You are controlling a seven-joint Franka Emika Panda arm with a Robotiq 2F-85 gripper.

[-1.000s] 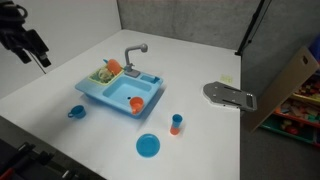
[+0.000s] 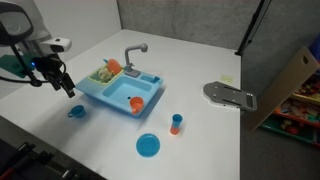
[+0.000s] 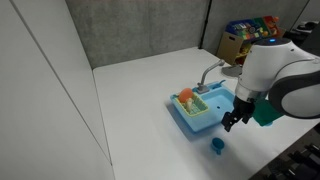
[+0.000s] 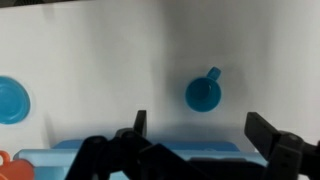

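Note:
My gripper (image 2: 68, 70) hangs over the table's left side, above and near a small blue cup (image 2: 77, 112). In the wrist view its two dark fingers stand wide apart, with nothing held between them. Seen from above there, the blue cup (image 4: 203, 95) is upright and empty, its handle pointing up and to the right. It lies just beyond the fingertips, apart from both. From the other side, the cup (image 3: 217, 145) rests on the white table below the gripper (image 3: 240, 118).
Behind the cup is a light blue toy sink (image 2: 118, 92) with a grey faucet (image 2: 137, 52) and an orange cup (image 2: 137, 104). A blue plate (image 2: 148, 145), a blue-and-orange cup (image 2: 176, 124) and a grey tray (image 2: 229, 96) lie farther right. The far table is mostly bare.
My gripper has come down and to the right, from high at the left edge to nearer the blue cup. The objects on the table have not moved.

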